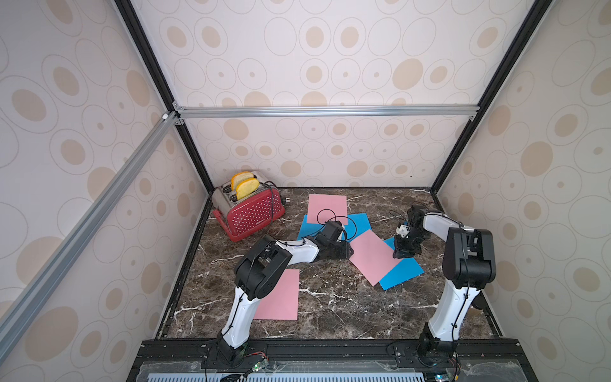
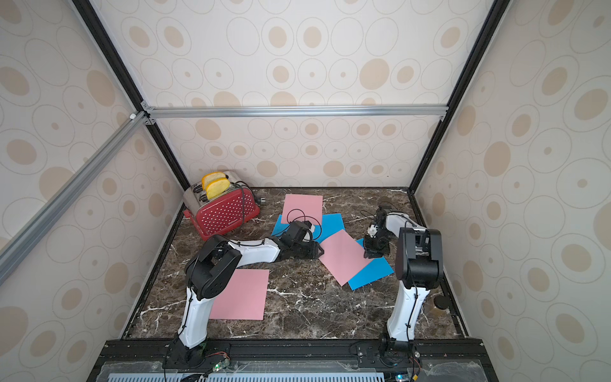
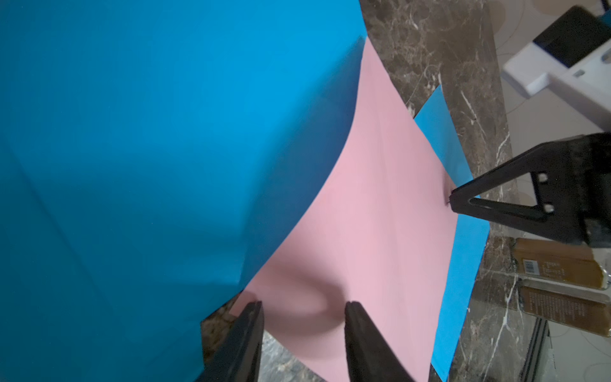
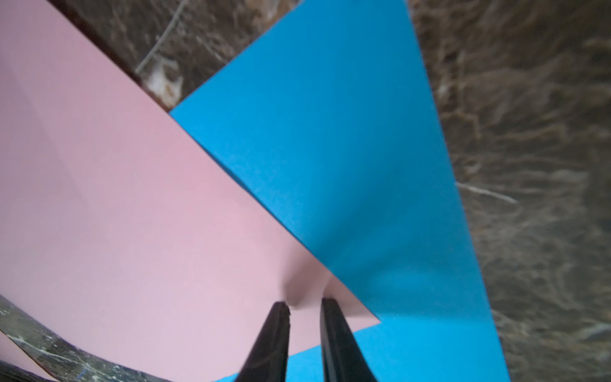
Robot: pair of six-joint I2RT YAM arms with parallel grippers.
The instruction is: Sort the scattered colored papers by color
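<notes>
A pink sheet [image 1: 372, 254] lies tilted between two blue sheets [image 1: 401, 277], partly over them, its left part bent in the left wrist view. My left gripper is at that sheet's left end, its fingers parted; whether paper is between them is unclear. My right gripper is shut on the same pink sheet near its right corner, over the right blue sheet. Another pink sheet [image 1: 327, 207] lies at the back on blue, and one [image 2: 242, 296] at the front left, partly under my left arm.
A red toaster [image 1: 251, 213] with yellow bread and a cord stands at the back left. Bare marble [image 1: 337, 308] shows at front centre and back right. Walls enclose the table.
</notes>
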